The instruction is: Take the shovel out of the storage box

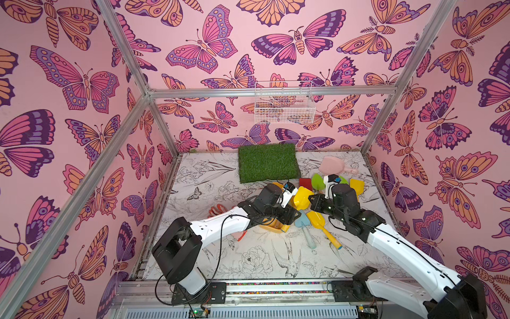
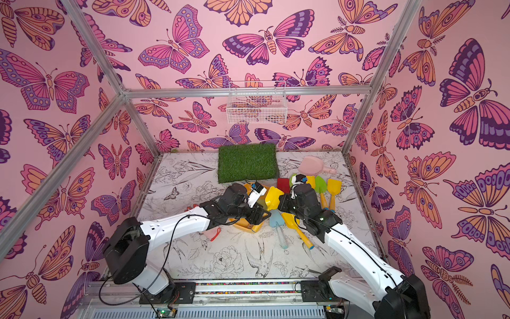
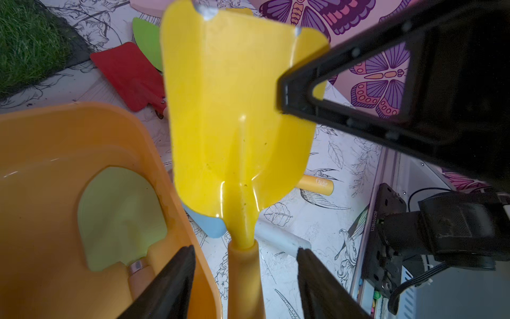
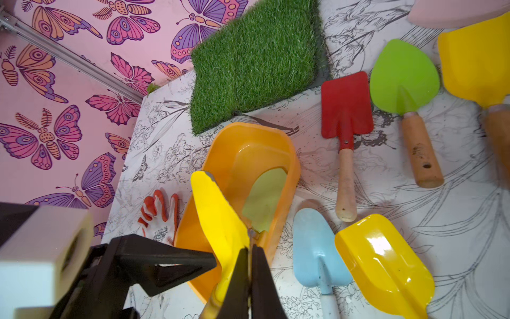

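Note:
A yellow shovel (image 3: 239, 117) is held blade-up above the side of the orange storage box (image 4: 293, 156). My right gripper is shut on one side edge of its blade. My left gripper stands open, its fingers (image 3: 179, 281) spread to both sides of the shovel's handle (image 3: 244, 281) with gaps visible. Inside the box lies a pale green shovel; its handle is partly hidden by the box wall and a left finger in the left wrist view.
A light blue shovel (image 4: 313, 250), another yellow one (image 4: 385, 260), a red one (image 4: 346, 106) and a bright green one (image 4: 404, 79) lie right of the box. Behind is artificial turf (image 4: 260, 58); a red-and-white glove (image 4: 160, 215) lies to the left.

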